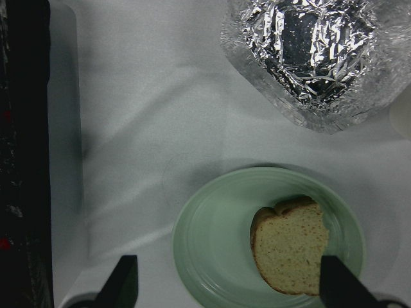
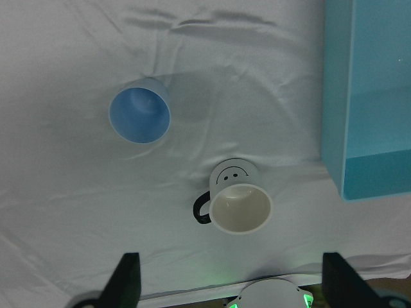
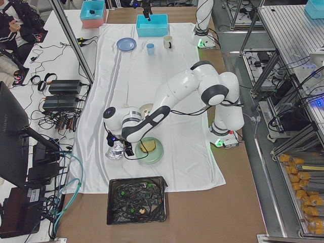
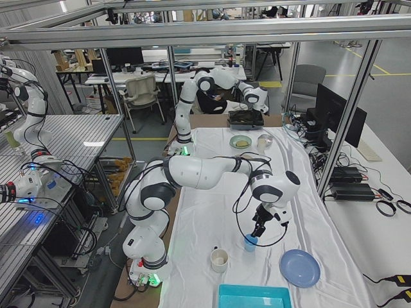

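A green plate (image 1: 212, 250) holding a slice of bread (image 1: 289, 250) lies on the white cloth, with a crumpled foil piece (image 1: 308, 58) beside it. My left gripper hangs open above the plate, its fingers spread at the bottom of the left wrist view; in the camera left view it is over the plate and foil. My right gripper is open, high over the far end of the cloth, above a blue cup (image 2: 139, 114) and a smiley mug (image 2: 241, 208).
A black-lined bin (image 3: 111, 212) stands just beyond the cloth near the green plate. A blue bin (image 2: 335, 96) and a blue plate (image 4: 300, 268) are at the other end. The middle of the cloth is mostly clear; a cream plate is partly hidden by my left arm.
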